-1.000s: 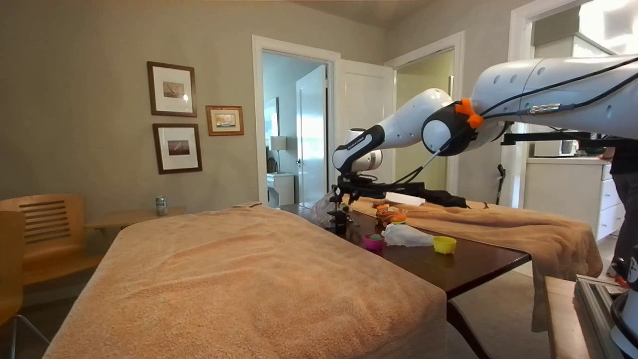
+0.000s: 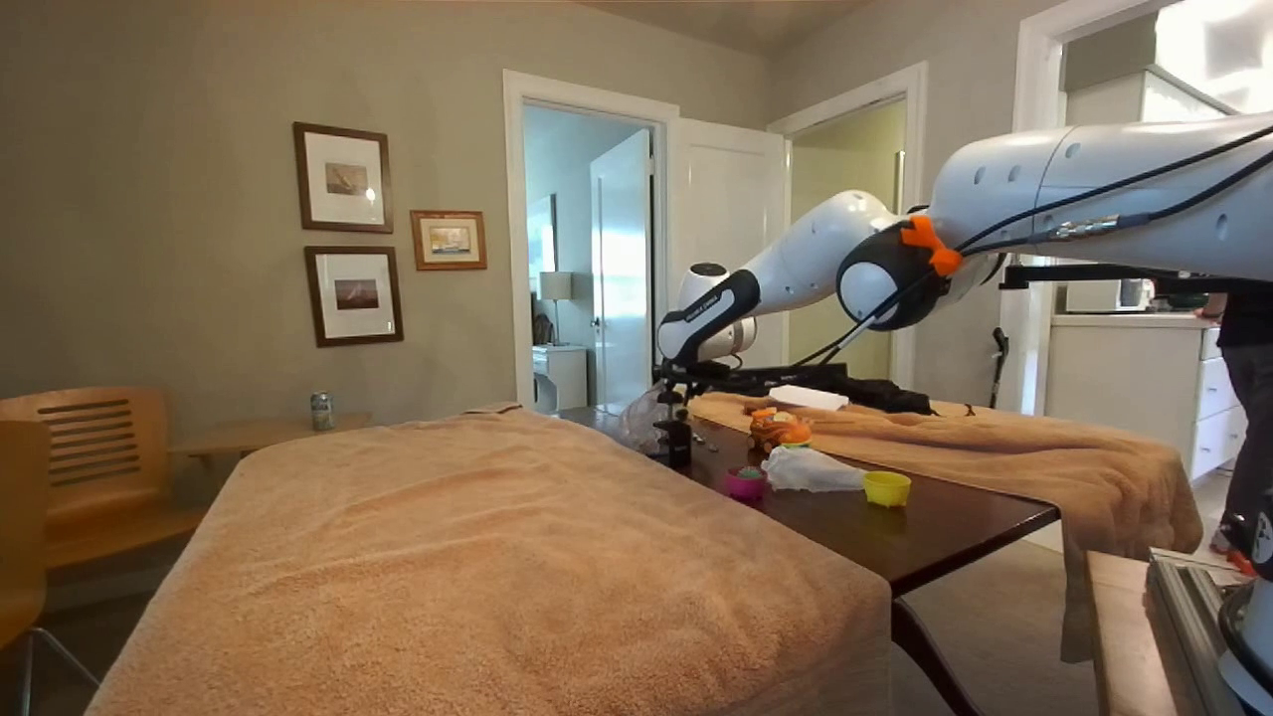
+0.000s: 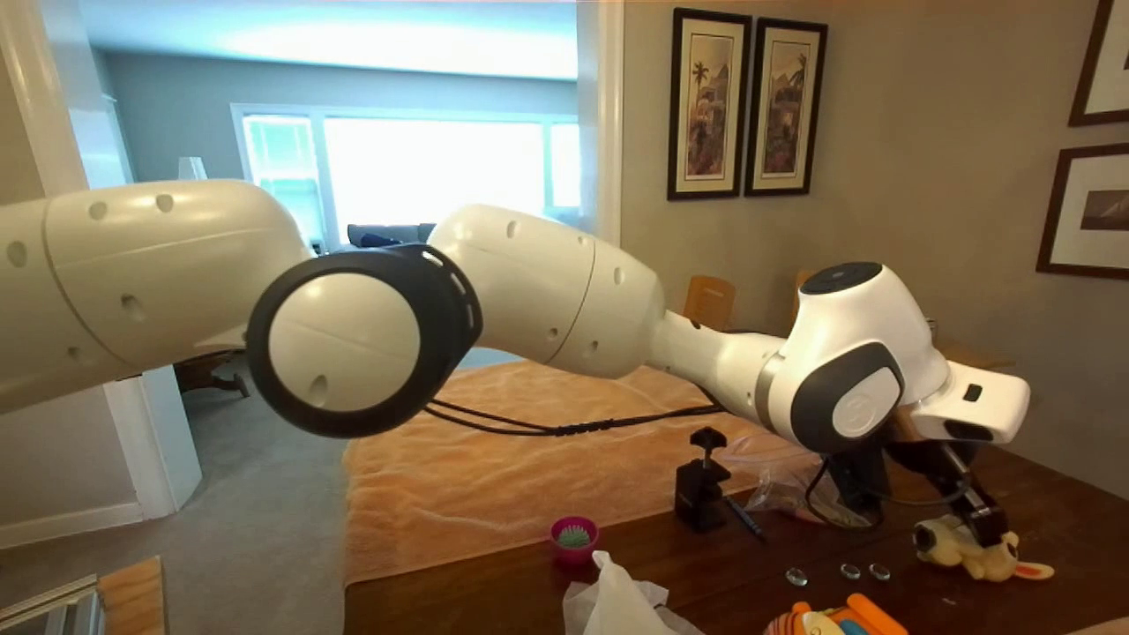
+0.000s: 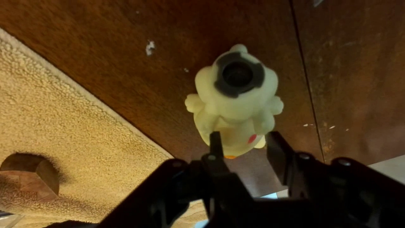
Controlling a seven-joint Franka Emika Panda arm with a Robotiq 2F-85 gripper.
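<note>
A cream-coloured toy animal (image 4: 237, 102) with a dark round patch lies on the dark wooden table (image 4: 159, 76) in the wrist view. My gripper is at its lower end, the fingers apart on either side, and the left one overlaps the toy's edge. Some gap shows by the right finger; contact is not clear. From the second exterior view, the same toy (image 3: 965, 552) has an orange-tipped ear, and my gripper (image 3: 986, 525) reaches down onto it. The arm and table items hide the toy in the first exterior view.
Near the toy are several clear glass pieces (image 3: 849, 571), a black clamp (image 3: 699, 492) and a clear plastic bag (image 3: 783, 492). A pink cup (image 2: 745, 483), white cloth (image 2: 812, 470), yellow cup (image 2: 886, 487) and orange toy (image 2: 778, 430) stand closer to the base.
My arm's wrist has come down and shifted slightly left in the first exterior view. The cups, cloth and orange toy look unmoved.
</note>
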